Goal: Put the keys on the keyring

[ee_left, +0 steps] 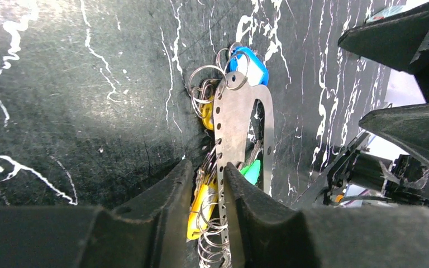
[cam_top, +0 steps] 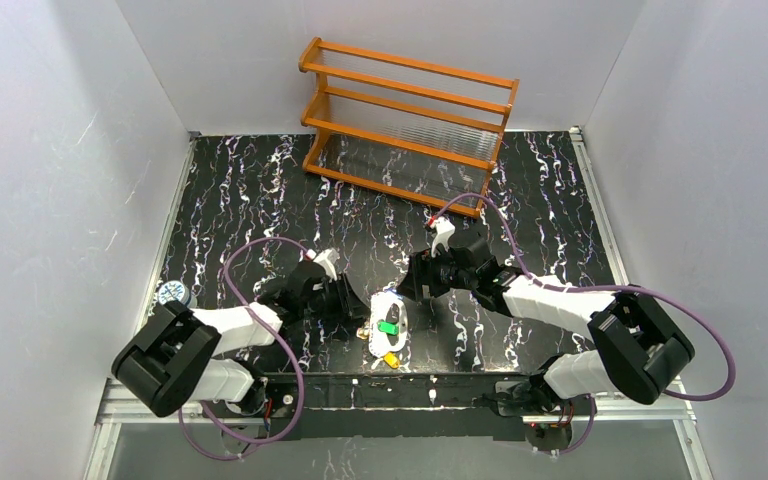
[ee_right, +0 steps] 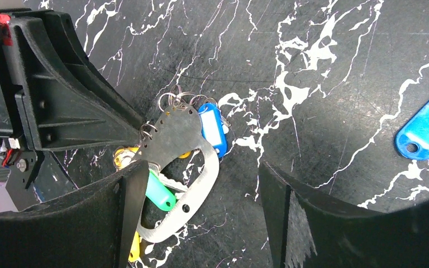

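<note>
The keyring is a flat metal plate [ee_right: 170, 134] with holes along its edge and an open loop, lying on the dark marbled table. Wire rings join its edge to a blue tag [ee_right: 214, 128]; a green tag [ee_right: 160, 192] and a yellow tag [ee_left: 203, 209] also lie by the plate. My left gripper is open at the plate's perforated edge. Between its fingertips show the plate edge and part of the yellow tag, gripped by neither finger. Across from it, my right gripper stands open above the plate's other side, holding nothing.
Another blue tag [ee_right: 424, 123] lies apart on the table, at the right wrist view's right edge. A wooden rack [cam_top: 400, 120] stands at the back. A round white item [cam_top: 173, 292] sits at the left. Much of the table behind the arms is clear.
</note>
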